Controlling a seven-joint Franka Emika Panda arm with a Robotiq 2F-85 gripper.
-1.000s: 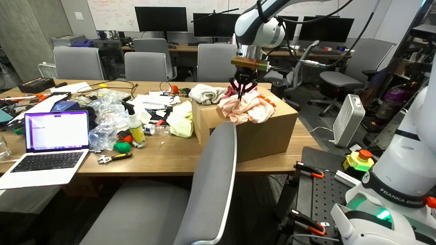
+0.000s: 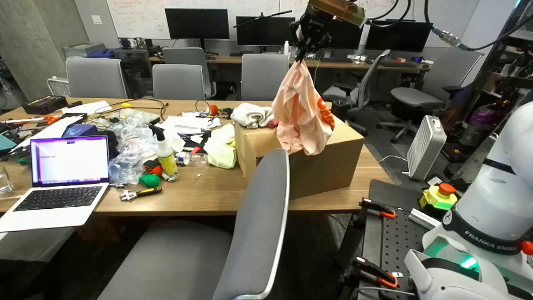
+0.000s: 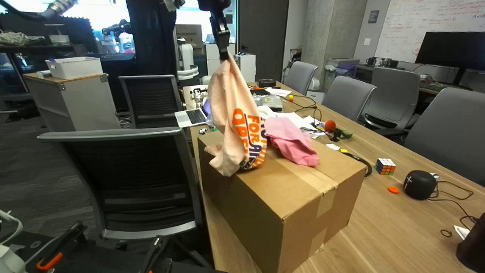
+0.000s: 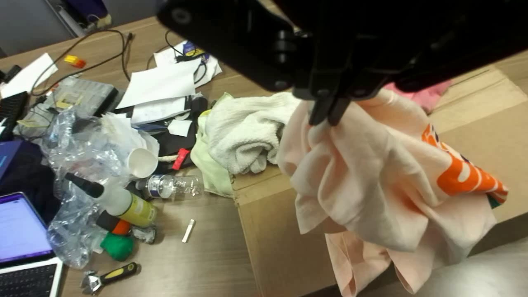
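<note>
A peach cloth with orange and dark lettering hangs stretched down from my gripper, which is shut on its upper end. In the wrist view the fingertips pinch a fold of the cloth. Its lower folds hang at the near edge of the cardboard box; whether they touch the box is hard to tell. A pink cloth lies on the box top, partly behind the peach one. Beside it on the box is a white towel.
A pale yellow cloth lies on the table against the box. Left of it are a spray bottle, clear plastic, a wrench and an open laptop. A grey chair stands close in front of the box.
The gripper has risen well above the box. The peach cloth, bunched on the box top a second ago, has been drawn up with it and now hangs long.
</note>
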